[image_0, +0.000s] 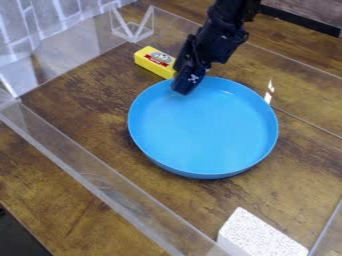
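My black gripper (190, 72) reaches in from the top, its fingertips low at the back rim of a round blue plate (203, 132), just right of a yellow box (151, 60) with a red and white label. The gripper looks open; whether anything lies between its fingers is hard to see at this size.
The plate sits on a wooden table (74, 150) inside clear plastic walls. A white block (261, 238) lies at the front right. Bare wood is free left and right of the plate.
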